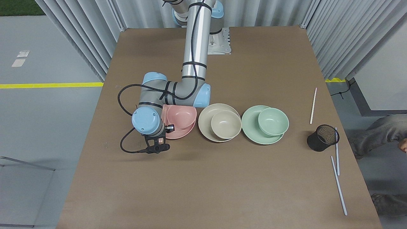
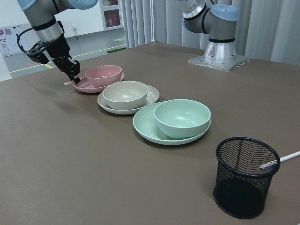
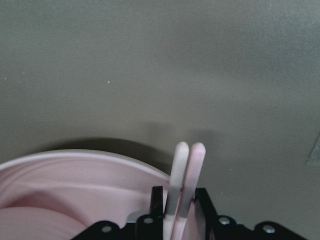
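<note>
In the wrist view, two chopsticks, one white (image 3: 178,170) and one pink (image 3: 192,175), lie side by side between the fingers of my gripper; whether it is clamped on them I cannot tell. They are at the rim of the pink plate (image 3: 85,185). In the left view the gripper (image 2: 75,78) is low at the pink plate's near left, beside the pink bowl (image 2: 104,75). The front view mostly hides the gripper's fingertips.
A cream bowl (image 1: 225,124) on its plate and a green bowl (image 1: 273,121) on its plate stand to the right. A black mesh cup (image 1: 318,141) and several loose sticks lie near the right edge. The table's front is clear.
</note>
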